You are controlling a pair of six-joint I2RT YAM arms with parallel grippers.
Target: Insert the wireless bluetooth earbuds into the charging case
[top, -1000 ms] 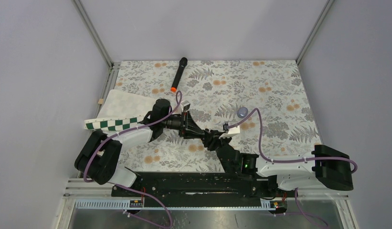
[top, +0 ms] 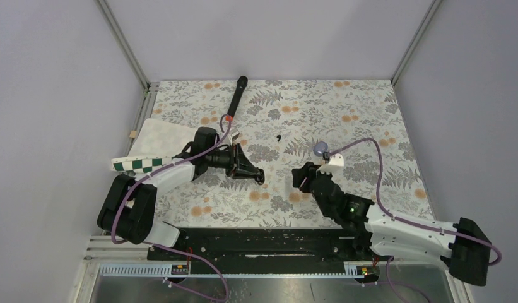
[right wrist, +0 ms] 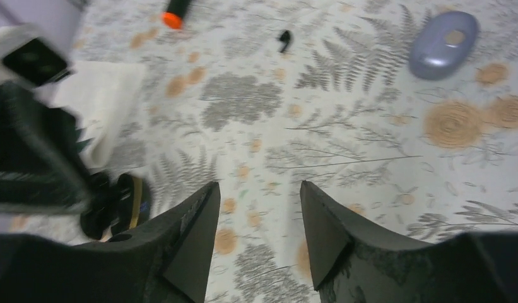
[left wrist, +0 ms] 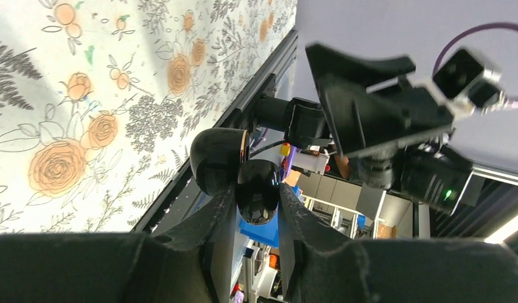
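Observation:
My left gripper is shut on the glossy black earbud case (left wrist: 215, 161), which stands open with its two halves showing at the fingertips in the left wrist view; from the top it hangs (top: 259, 176) over the middle-front of the mat. My right gripper is to the right of it, apart from the case, its fingers parted with nothing seen between them. A small black piece (top: 279, 137), possibly an earbud, lies on the mat behind both grippers, also in the right wrist view (right wrist: 284, 39).
A black microphone (top: 237, 95) with an orange end lies at the back. A blue-grey rounded object (top: 320, 148) lies behind my right gripper. A white mat with green checks (top: 158, 136) is at the left. The back right is clear.
My right gripper has moved right, away from the case, and the small black piece has newly appeared on the mat in the top view. My left gripper has drawn slightly left with the case.

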